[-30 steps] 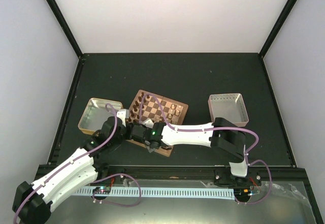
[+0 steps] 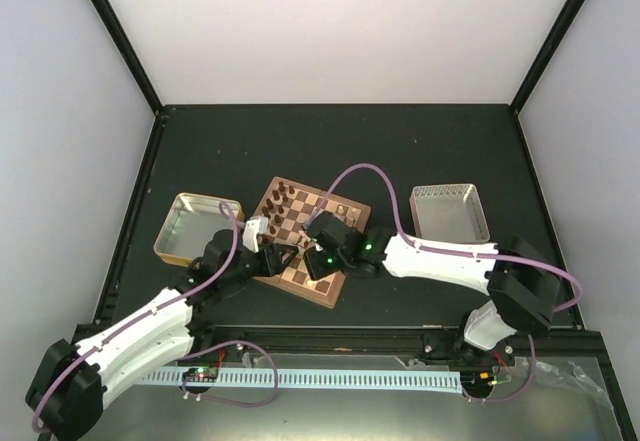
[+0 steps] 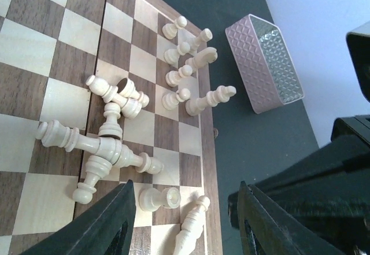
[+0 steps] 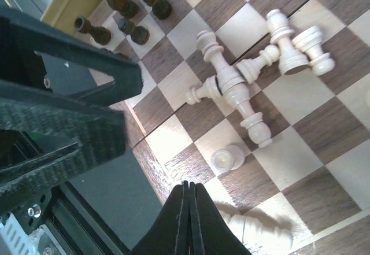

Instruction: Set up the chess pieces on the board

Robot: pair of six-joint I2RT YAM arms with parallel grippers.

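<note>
Both grippers hover low over the chessboard [image 2: 300,201]. In the left wrist view several white pieces lie toppled in a pile [image 3: 108,148], beside an upright white piece [image 3: 159,199] and another lying piece [image 3: 192,226]; more white pieces stand at the far edge. My left gripper has its fingers apart over them, empty. My right gripper is shut, nothing visible between its fingers, above a lying white piece [image 4: 254,231]. Dark pieces [image 4: 140,30] stand in rows in the right wrist view.
A yellow-rimmed tray [image 2: 161,246] is left of the board, a pale basket [image 2: 449,211] to the right. The back of the dark table is clear. The two grippers are close together.
My right arm has moved right, uncovering more of the board and drawing apart from the left gripper. The left arm has shifted slightly right.
</note>
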